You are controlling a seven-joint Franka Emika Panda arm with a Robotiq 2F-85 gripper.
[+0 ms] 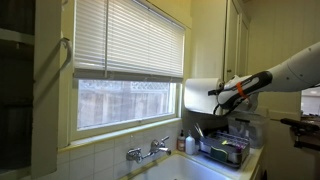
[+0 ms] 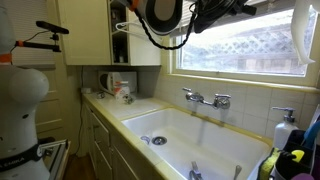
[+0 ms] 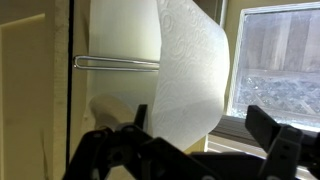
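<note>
A white paper towel roll (image 1: 201,95) hangs beside the upper cabinet, close to the window. My gripper (image 1: 216,95) is at its right end in the first exterior view. In the wrist view the textured paper of the roll (image 3: 190,75) fills the middle, and my open gripper has one dark finger on each side of it. The left fingertip (image 3: 138,117) appears close to the paper; whether it touches cannot be told. A metal rod (image 3: 115,63) runs sideways left of the roll. In the second exterior view the arm crosses the top.
Below lies a white sink (image 2: 190,145) with a wall faucet (image 2: 207,98). Soap bottles (image 1: 190,143) and a dark dish rack (image 1: 225,150) stand to its right. The upper cabinet (image 1: 205,45) and the window (image 1: 125,102) bound the space around the roll.
</note>
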